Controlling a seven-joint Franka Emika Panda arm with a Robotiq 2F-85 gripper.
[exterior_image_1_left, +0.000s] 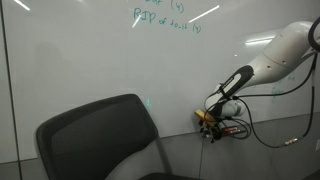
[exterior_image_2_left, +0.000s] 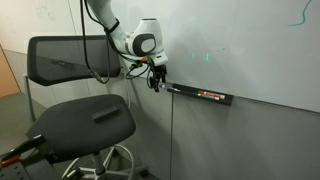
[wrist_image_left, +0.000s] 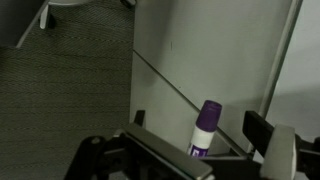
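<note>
In the wrist view a marker with a purple cap and a white body shows between the two spread fingers of my gripper. One finger is on its left, the other on its right, with gaps on both sides. The marker's lower end is hidden by the gripper. From outside, my gripper is close to the whiteboard's lower edge, at the left end of the black tray. Exterior view 1 shows the gripper low against the board, its fingers too small to make out.
The whiteboard carries green writing near its top. A black office chair stands close to the arm, left of the tray. Dark floor lies below the wall panel. Cables loop from the arm.
</note>
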